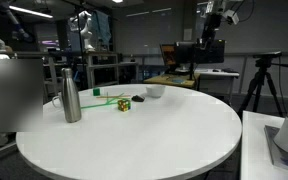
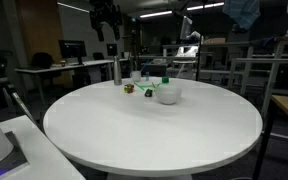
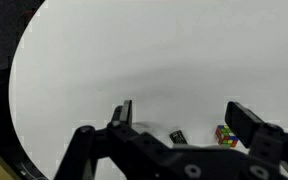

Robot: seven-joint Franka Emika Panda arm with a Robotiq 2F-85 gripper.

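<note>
My gripper stands open, its two fingers wide apart with nothing between them. In the first exterior view the gripper point(image 1: 193, 72) hangs high above the right part of the round white table point(image 1: 174, 135). A multicoloured puzzle cube point(image 1: 124, 105) sits toward the table's far left; the wrist view shows the cube point(image 3: 225, 136) close to the right finger in the picture. Beside it lies a small black object point(image 3: 178, 137). A white bowl point(image 2: 168, 94) stands on the table, mostly hidden behind the gripper in the wrist view.
A tall metal bottle point(image 1: 71, 97) stands upright near the table's left edge. Green sticks point(image 1: 102, 103) and a green block point(image 1: 96, 92) lie near it. Much of the table is bare. A grey panel point(image 1: 14, 94) covers the left of the first exterior view.
</note>
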